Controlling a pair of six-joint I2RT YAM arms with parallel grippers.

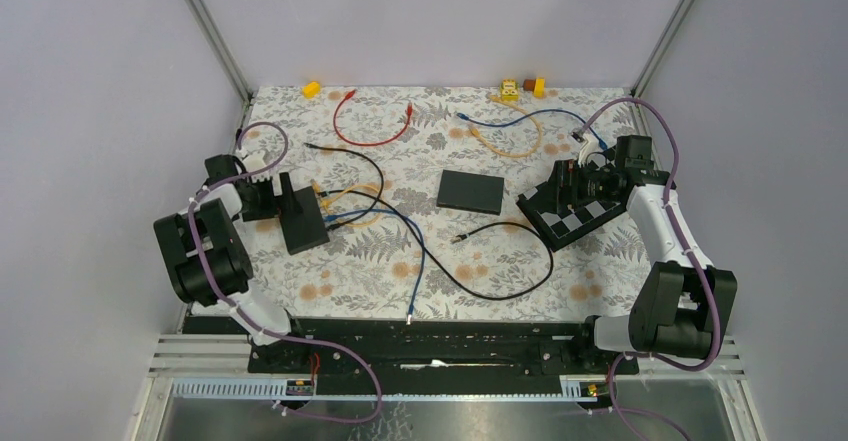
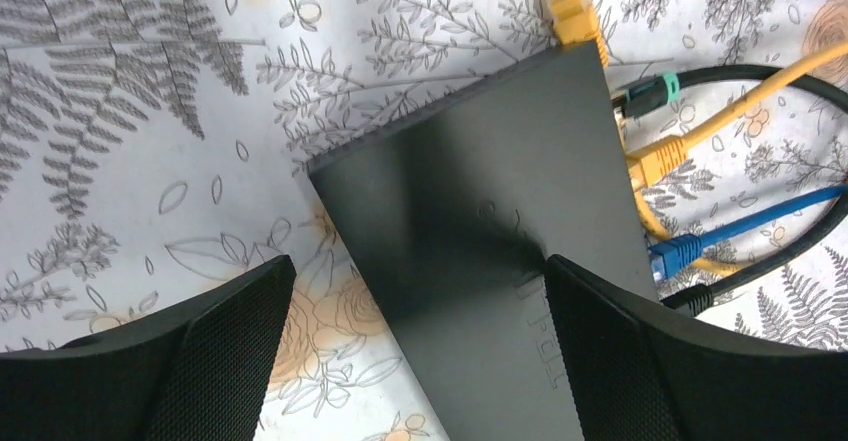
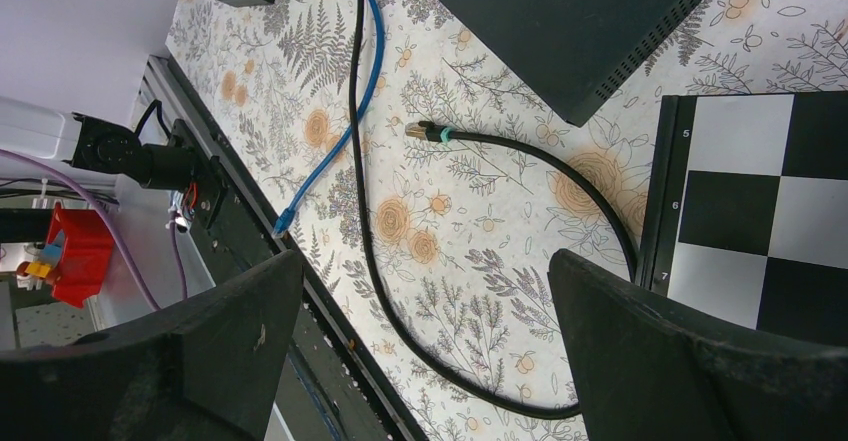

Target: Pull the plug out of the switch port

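Note:
A black switch (image 1: 305, 226) lies at the left of the table; cables reach its right side, with yellow plugs (image 2: 655, 164), a blue plug (image 2: 675, 254) and black plugs. A black cable's plug with a green band (image 2: 652, 96) lies by that edge; whether it is seated I cannot tell. My left gripper is open over the switch's left part. My right gripper is open above the checkerboard (image 1: 570, 221) at the right, nothing between its fingers.
A second black box (image 1: 470, 191) lies mid-table. Loose red (image 1: 370, 143), blue and yellow cables lie toward the back; yellow blocks (image 1: 509, 89) stand at the back edge. Long black and blue cables cross the front middle.

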